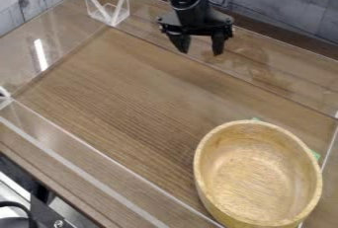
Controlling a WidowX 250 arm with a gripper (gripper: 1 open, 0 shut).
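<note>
The black robot arm reaches down from the top centre of the camera view, its gripper point(200, 40) low over the back middle of the wooden table. The fingers are spread apart in an open stance, and I see no object between them. A large pale round bowl point(258, 212) stands at the front right corner of the table.
A clear plastic bracket point(109, 7) is at the back left, with another clear piece at the left edge. The wooden table top point(132, 104) is bare across its middle. A dark cable shows at the bottom left.
</note>
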